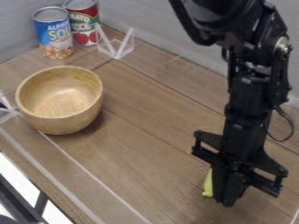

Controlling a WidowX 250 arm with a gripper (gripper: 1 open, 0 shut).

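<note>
My black gripper (229, 188) is low over the wooden table at the right. A pale yellow elongated object (208, 182) lies beneath it, mostly hidden behind the gripper. I cannot tell whether the fingers are closed on it.
A wooden bowl (59, 100) sits at the left. Two cans, one blue (55, 32) and one red (83, 21), stand at the back left corner. The middle of the table is clear. A wall runs along the back.
</note>
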